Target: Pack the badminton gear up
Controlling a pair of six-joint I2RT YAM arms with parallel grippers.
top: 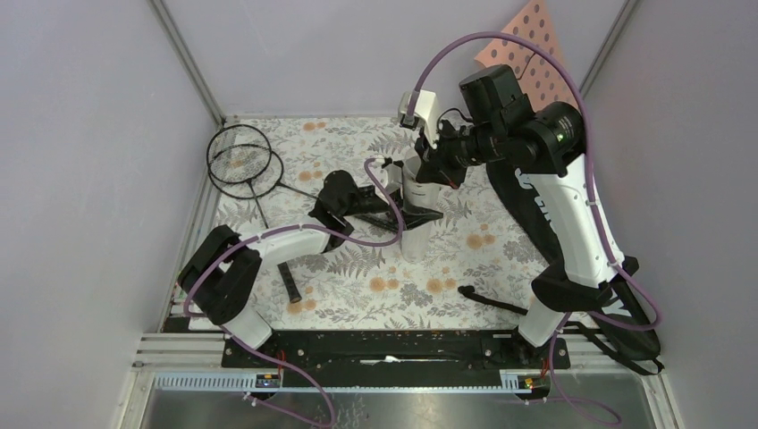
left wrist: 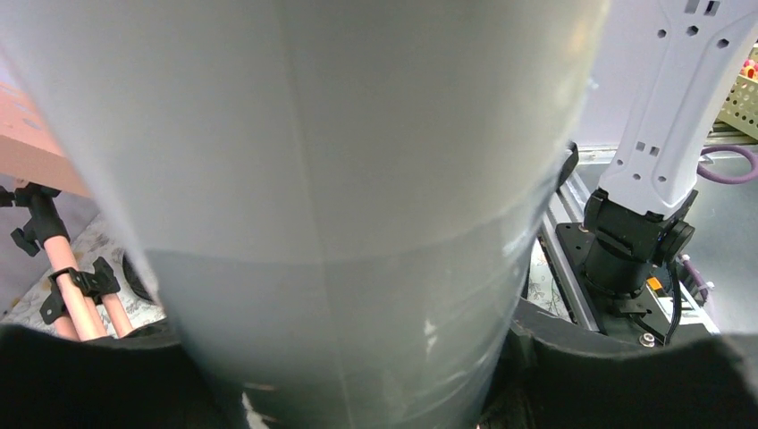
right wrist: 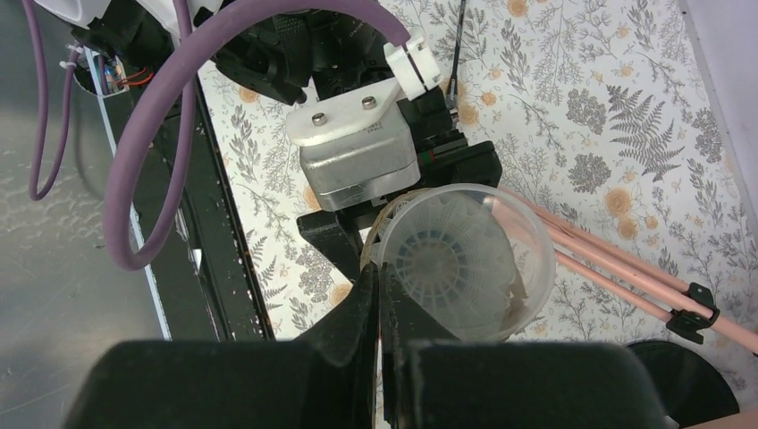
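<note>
A tall translucent shuttlecock tube point(top: 415, 237) stands roughly upright near the table's middle and fills most of the left wrist view. Around its upper part my left gripper point(top: 418, 198) is part open, one black finger on either side. At the tube's mouth, a clear round lid point(right wrist: 534, 241) overlaps the tan rim point(right wrist: 374, 234); a radial pattern shows through it. My right gripper is shut, its tips pinching the lid's thin edge. Whether the lid is seated cannot be told. Two rackets point(top: 253, 183) lie crossed at the left, and a black bag point(top: 527, 219) lies on the right, partly under my right arm.
A pink perforated stand point(top: 545, 58) occupies the back right corner, its poles point(right wrist: 617, 268) close to the tube. A black strap point(top: 492, 301) rests at the front right. Flowered cloth point(top: 375, 304) is clear in front of the tube.
</note>
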